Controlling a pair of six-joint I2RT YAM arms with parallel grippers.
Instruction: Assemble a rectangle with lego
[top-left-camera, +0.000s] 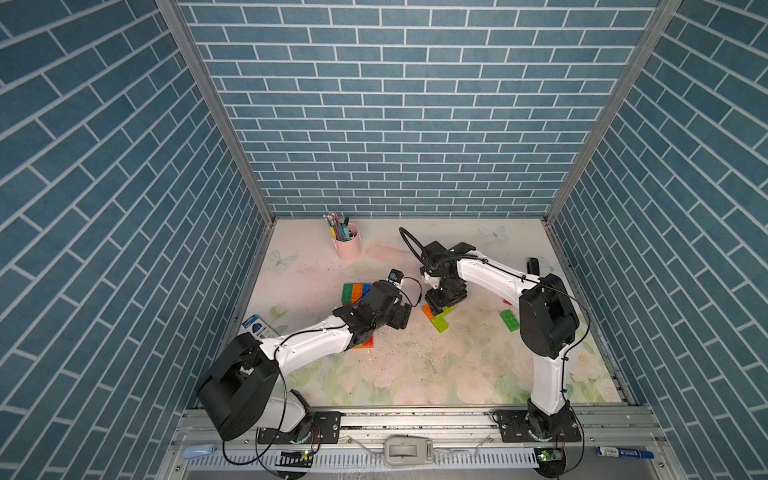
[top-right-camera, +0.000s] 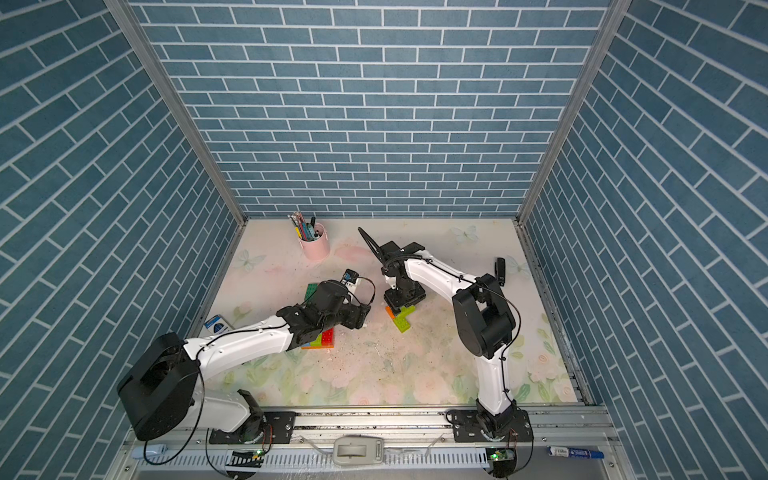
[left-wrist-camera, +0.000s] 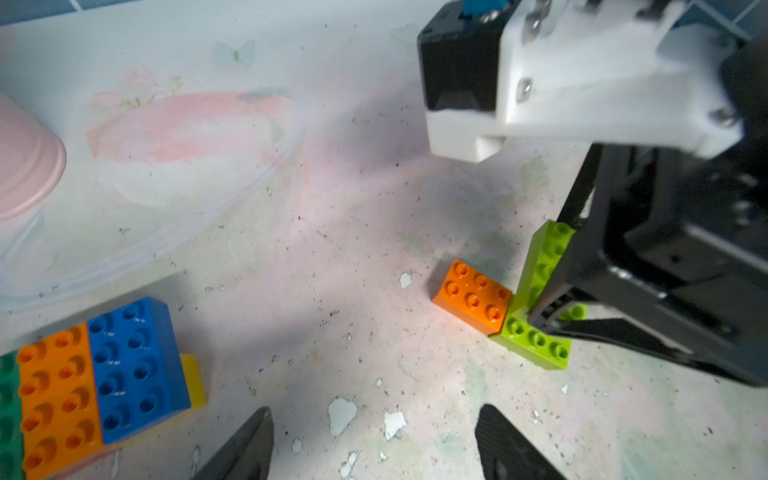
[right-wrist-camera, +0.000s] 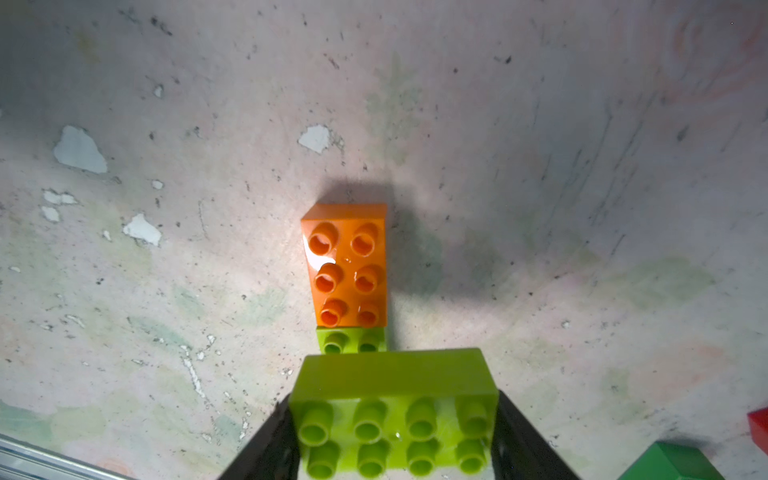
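Observation:
A lime brick (right-wrist-camera: 392, 376) fills the space between the fingers of my right gripper (top-left-camera: 446, 301), which is shut on it. In the right wrist view, it overlaps a second lime brick (right-wrist-camera: 352, 339), joined end to end with an orange brick (right-wrist-camera: 346, 268) on the table. The left wrist view has the held brick close to that second lime brick (left-wrist-camera: 534, 345); contact cannot be told. My left gripper is open and empty, left of these bricks. To its left stands a block of green, orange and blue bricks (left-wrist-camera: 132, 368), with yellow underneath.
A loose green brick (top-left-camera: 510, 321) lies on the right, with a red brick (top-left-camera: 507, 301) near it. Red and orange bricks (top-right-camera: 325, 339) are partly hidden by the left arm. The pink pen cup (top-left-camera: 348, 244) stands at the back left. Front centre is clear.

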